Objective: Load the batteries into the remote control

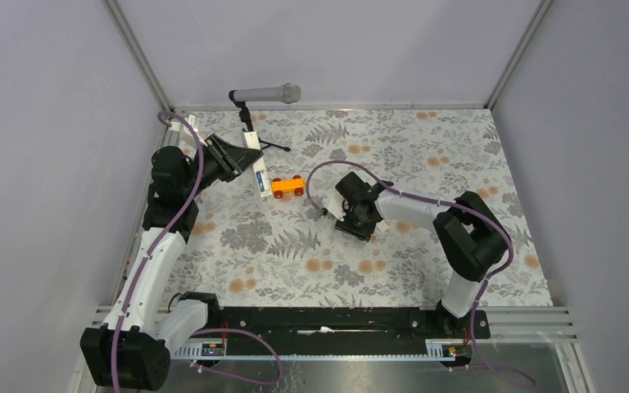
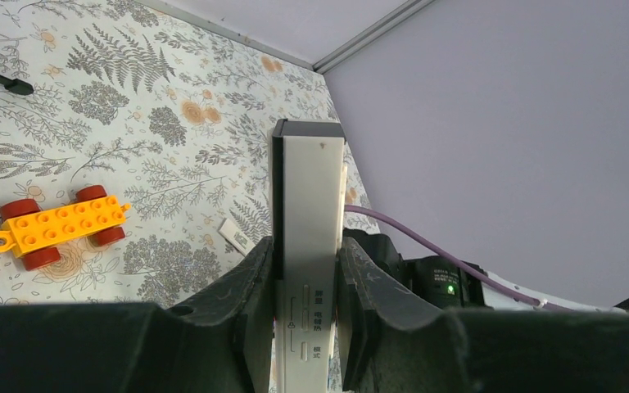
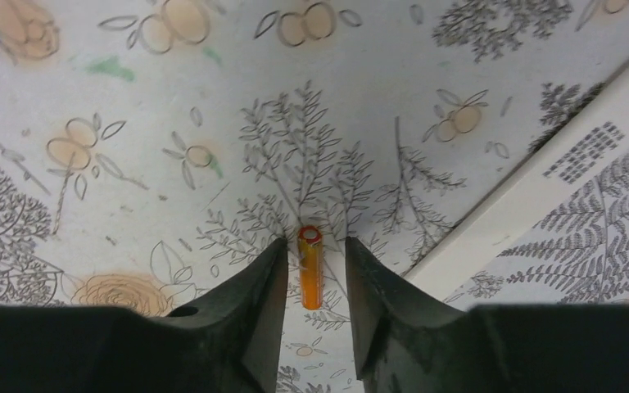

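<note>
The white remote control (image 1: 252, 146) is held up at the back left, with my left gripper shut on its sides. In the top view, something blue (image 1: 261, 178) shows in its lower part, perhaps a battery. On the table, an orange battery (image 3: 311, 268) with a red-rimmed end lies between the fingers of my right gripper. These fingers stand open, a narrow gap visible on each side of the battery. The battery lines up with the fingers.
A long white strip with a dotted patch (image 3: 540, 176) lies right of the battery, perhaps a cover. A yellow toy cart (image 1: 287, 187) stands between the arms. Behind it is a microphone (image 1: 266, 94) on a stand. The table's front and right are clear.
</note>
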